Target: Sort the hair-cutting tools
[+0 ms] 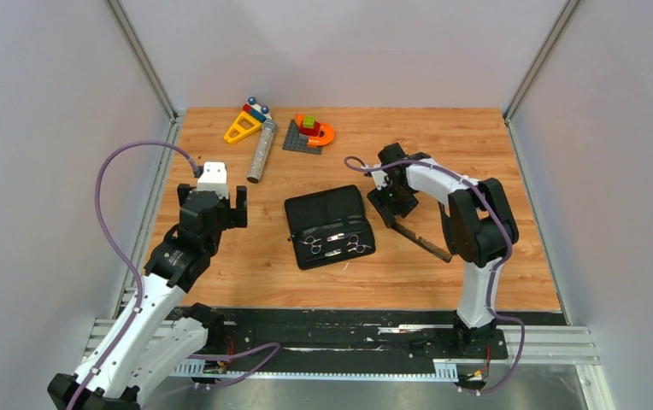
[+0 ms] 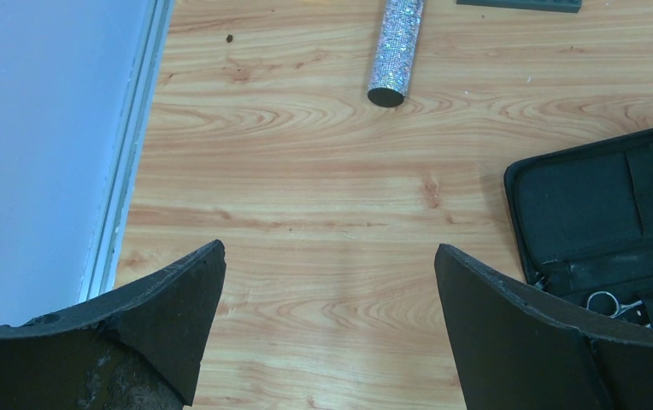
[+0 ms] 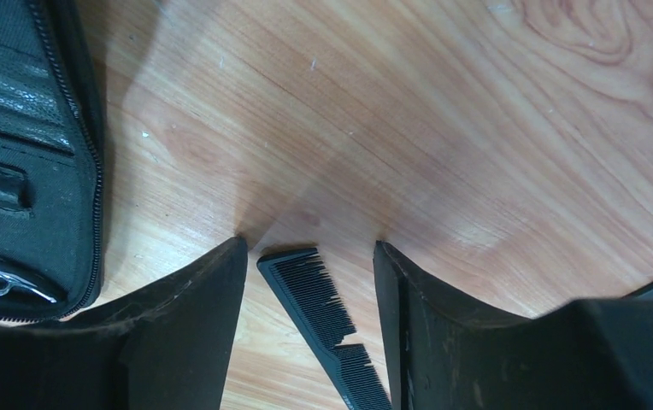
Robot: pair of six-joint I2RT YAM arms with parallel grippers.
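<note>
An open black zip case [image 1: 323, 209] with scissors [image 1: 313, 244] lies mid-table. Right of it a dark comb [image 1: 423, 243] [image 3: 306, 307] lies on the wood. My right gripper [image 1: 389, 213] is over that comb's upper end, its fingers apart, one either side, nothing visibly held. A second dark tool below the right arm is mostly hidden. My left gripper [image 1: 212, 205] stands open above the table's left side, empty.
A glittery cylinder [image 1: 261, 154], a yellow toy [image 1: 241, 128] and a brick plate [image 1: 296, 142] sit at the back left. The back right of the table is clear. Side walls flank the table.
</note>
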